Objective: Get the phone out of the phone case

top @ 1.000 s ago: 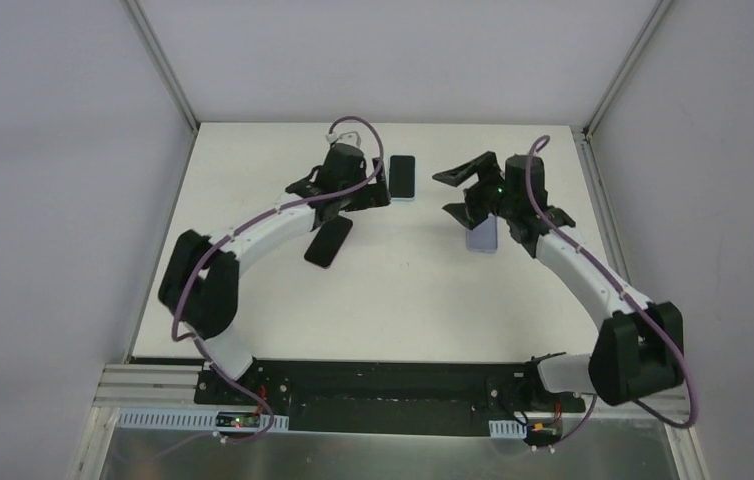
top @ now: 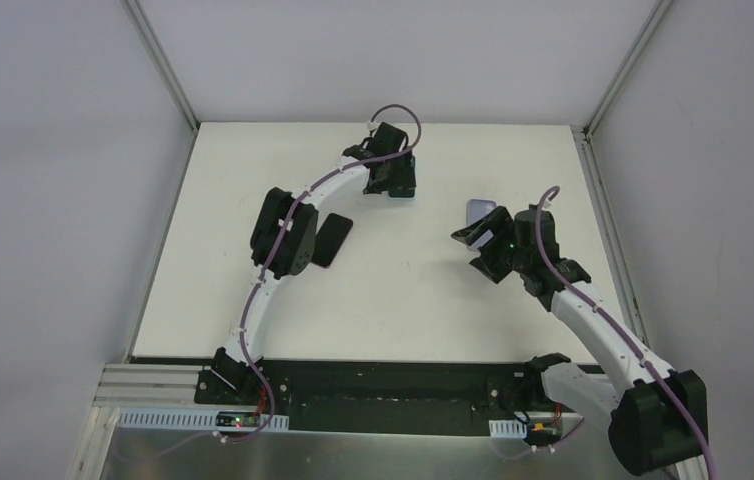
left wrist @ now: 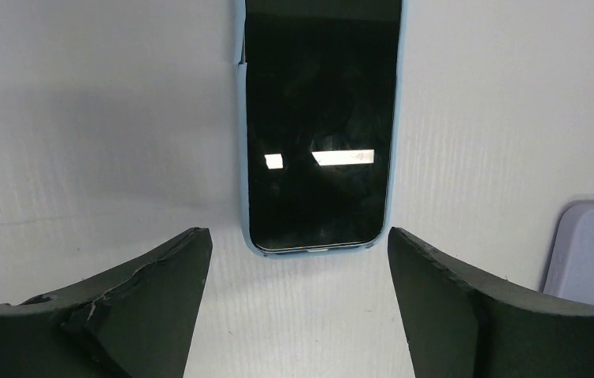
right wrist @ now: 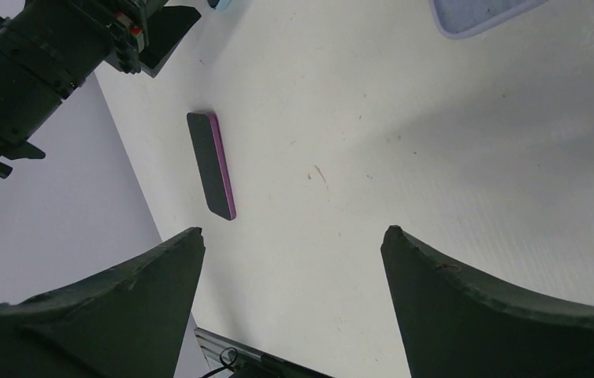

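A black-screened phone (left wrist: 317, 102) sits in a light blue case (left wrist: 242, 134), face up at the back middle of the table, mostly covered by my left gripper (top: 391, 185) in the top view. In the left wrist view both fingertips of my left gripper flank the phone's near end, apart, with nothing held. My right gripper (top: 461, 248) is open at the right of the table, over empty surface in its wrist view (right wrist: 294, 236), near a lavender case (top: 481, 210).
A second dark phone with a magenta edge (top: 332, 240) lies left of centre. The lavender case (left wrist: 585, 244) is right of the cased phone. The front middle of the table is clear.
My left arm has swung right and back over the cased phone. My right gripper has moved back from beside that phone toward the front right.
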